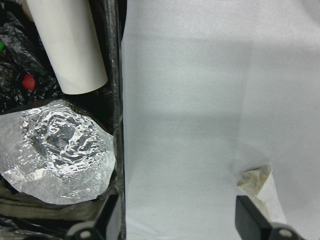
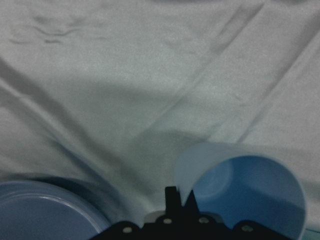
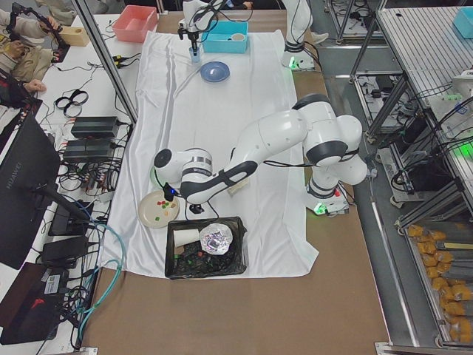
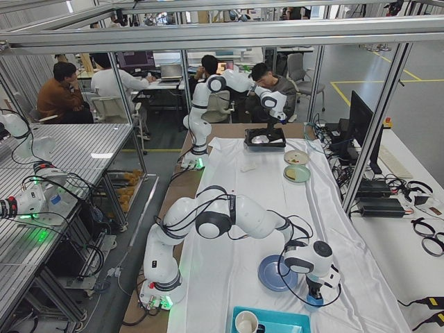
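Observation:
A black-lined bin (image 3: 181, 262) holds a white roll (image 1: 67, 50) and a crumpled foil item (image 1: 55, 152). My left gripper stands open over the cloth at the bin's edge, with nothing held. A crumpled paper piece (image 1: 262, 195) lies on the cloth beside it. A plate with small coloured bits (image 3: 151, 207) is left of the bin; a green plate (image 4: 298, 177) adjoins it. My right gripper is shut on the rim of a blue cup (image 2: 255, 200), beside a blue plate (image 2: 42, 215).
A cyan tray (image 3: 214, 44) with a white mug (image 4: 246, 320) stands at the far end of the cloth. The middle of the white cloth (image 3: 222, 111) is mostly clear. Monitors and cables crowd the side table (image 3: 96, 52).

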